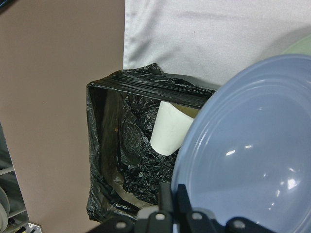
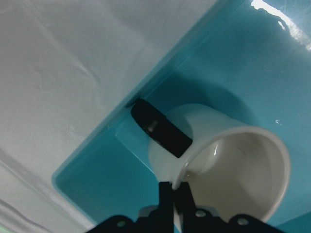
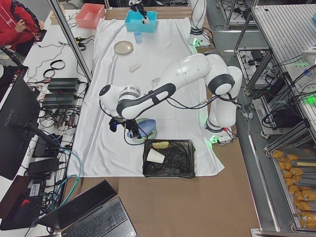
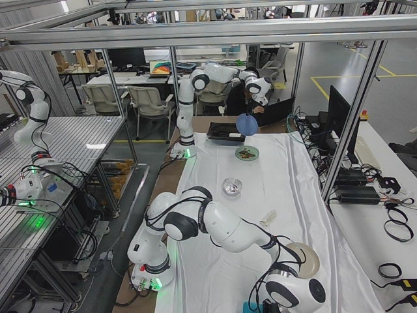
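Observation:
My left gripper is shut on the rim of a blue plate (image 1: 248, 145), held up beside a bin lined with a black bag (image 1: 102, 145), which contains a white cup (image 1: 167, 128). A green plate (image 4: 247, 154) lies on the cloth beneath. My right gripper is shut on the rim of a white mug (image 2: 233, 170) with a black handle, inside a teal bin (image 2: 112, 179) at the far end in the camera left view.
On the white cloth are a beige plate (image 3: 123, 47), a small blue cup (image 3: 138, 37), a clear bowl (image 4: 232, 186) and a pale item (image 3: 135, 66). A pink bin (image 3: 90, 16) stands off the cloth.

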